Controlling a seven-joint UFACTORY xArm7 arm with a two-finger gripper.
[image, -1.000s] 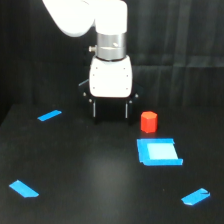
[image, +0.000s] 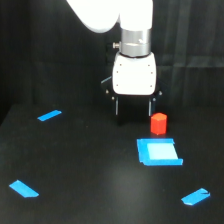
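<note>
A red block (image: 158, 124) rests on the black table, just behind a blue-edged white square (image: 161, 151). My gripper (image: 134, 104) is at the back of the table, to the left of the block. Its two dark fingers are spread wide apart, with nothing visible between them. The right finger (image: 151, 105) is close to the block's upper left side. Whether they touch cannot be made out.
Strips of blue tape lie at the back left (image: 49, 115), front left (image: 23, 188) and front right (image: 196, 197). The table's middle and front are otherwise bare. A dark backdrop stands behind.
My gripper has moved to the right and slightly up in the view. The red block has shifted a little to the right. The blue-edged square and tape strips are unmoved.
</note>
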